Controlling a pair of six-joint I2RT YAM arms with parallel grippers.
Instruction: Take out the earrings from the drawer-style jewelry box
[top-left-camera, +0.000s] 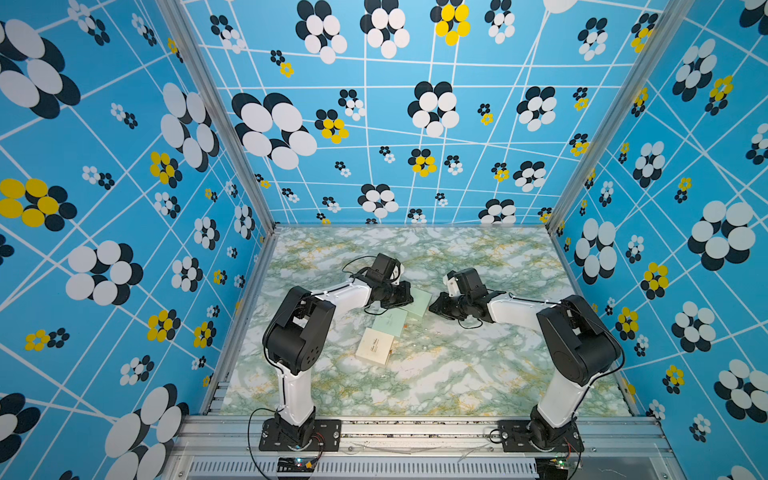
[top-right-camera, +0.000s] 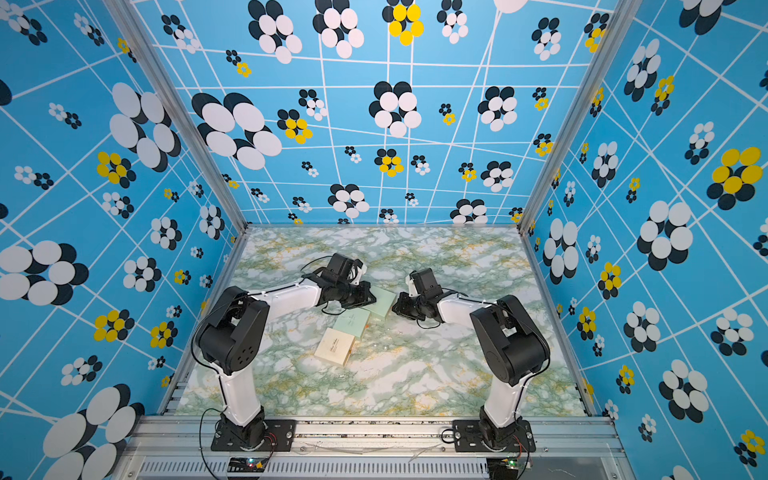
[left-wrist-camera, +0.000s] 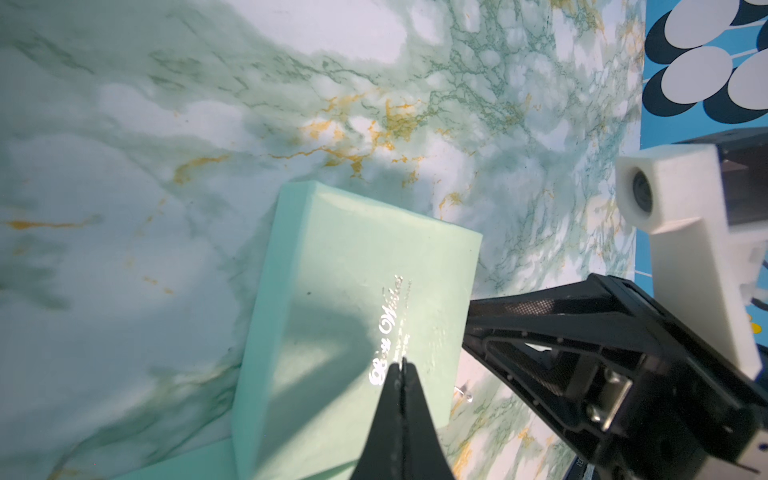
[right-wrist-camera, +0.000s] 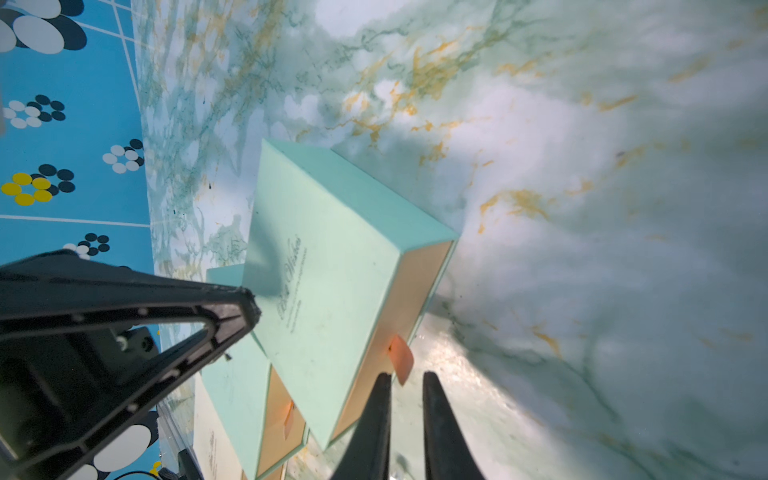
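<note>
A mint drawer-style box (top-left-camera: 417, 300) with silver lettering lies between my grippers. In the right wrist view it (right-wrist-camera: 320, 288) shows a cream drawer front with an orange pull tab (right-wrist-camera: 401, 357). My left gripper is shut over its top, nothing seen between the fingers. My right gripper stands beside the tab, fingers slightly apart, nothing between them. Small shiny bits (left-wrist-camera: 465, 393) show beside the box in the left wrist view; I cannot tell if they are earrings.
A second mint box (top-left-camera: 386, 321) and a cream box (top-left-camera: 374, 347) lie diagonally toward the front left. The marble tabletop (top-left-camera: 496, 368) is clear around them. Blue patterned walls enclose the sides and back.
</note>
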